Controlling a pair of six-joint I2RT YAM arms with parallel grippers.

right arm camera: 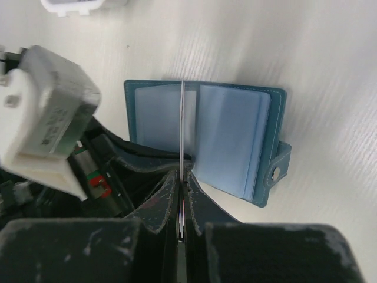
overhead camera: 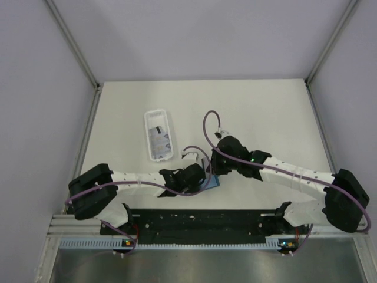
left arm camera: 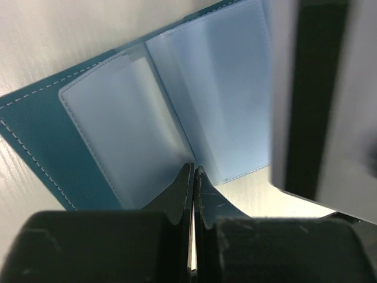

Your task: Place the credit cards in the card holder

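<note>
The open card holder lies on the table, teal with two clear pockets and a snap tab on one side. My right gripper is shut on a thin credit card, seen edge-on and upright above the holder's middle. In the left wrist view this card fills the right side, close to the lens, with its black stripe showing. My left gripper is shut, its tips at the inner edge of one pocket. Whether they pinch the clear film cannot be told.
A white basket with several cards inside stands left of centre. Both arms crowd over the holder, the left gripper's body close beside the right one. The back and right of the table are bare.
</note>
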